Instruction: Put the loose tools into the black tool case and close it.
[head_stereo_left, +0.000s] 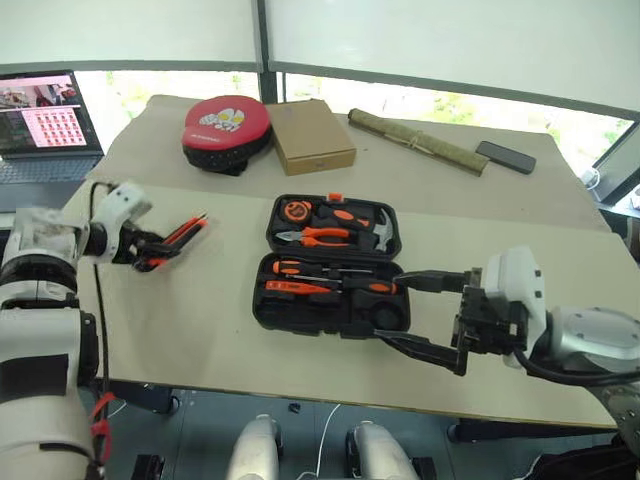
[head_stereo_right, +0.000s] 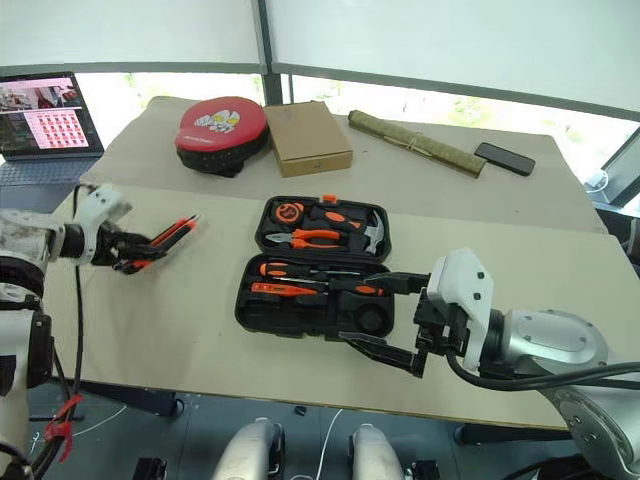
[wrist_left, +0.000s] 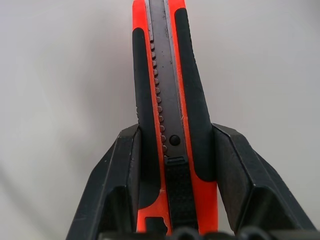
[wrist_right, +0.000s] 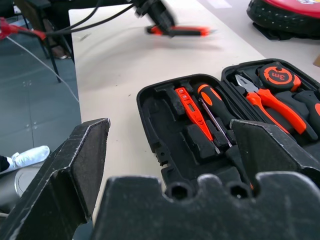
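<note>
An orange and black utility knife (wrist_left: 172, 115) fills the left wrist view, gripped along its sides by my left gripper. In the head left view that knife (head_stereo_left: 185, 232) is at the left of the table, its tip pointing toward the back right. The black tool case (head_stereo_left: 330, 325) lies open at the centre. Its far half holds a tape measure (head_stereo_left: 297, 210), pliers (head_stereo_left: 318, 237) and a hammer (head_stereo_left: 383, 230). An orange tester (wrist_right: 194, 112) and screwdrivers sit in the near half. My right gripper (head_stereo_left: 385, 308) stands open at the case's right edge, its fingers apart.
A red and black round pad (head_stereo_left: 228, 125), a cardboard box (head_stereo_left: 312, 140), a rolled mat (head_stereo_left: 420, 142) and a dark phone (head_stereo_left: 506, 157) lie at the back. A laptop (head_stereo_left: 45, 130) is at the far left. Between the knife and the case the table is bare.
</note>
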